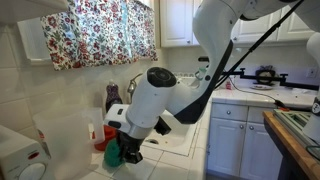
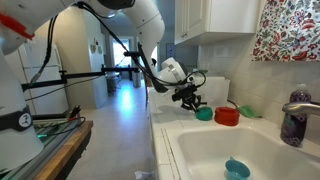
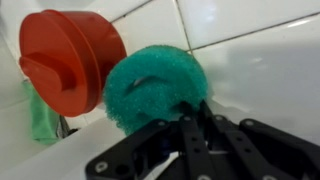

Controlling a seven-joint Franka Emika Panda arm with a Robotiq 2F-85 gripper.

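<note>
A round teal object [image 3: 145, 80], rough-looking and blurred, fills the middle of the wrist view. My gripper is shut on its near edge; the fingertips are dark and partly lost against it. In exterior view 2 the same teal object [image 2: 205, 114] is at the far end of the white counter, just below my gripper [image 2: 193, 103]. Exterior view 1 shows it as a teal patch [image 1: 112, 153] beside the black gripper [image 1: 128, 148]. Whether it touches the counter I cannot tell.
A red lidded pot [image 3: 62, 60] is close beside the teal object, with a green cloth [image 3: 40, 115] beyond it. A teal cup [image 2: 236, 169] lies in the white sink [image 2: 205, 155]. Near the sink stands a dark bottle [image 2: 294, 124]. Counter tiles [image 3: 255, 50] on the other side of the teal object from the red lidded pot are bare.
</note>
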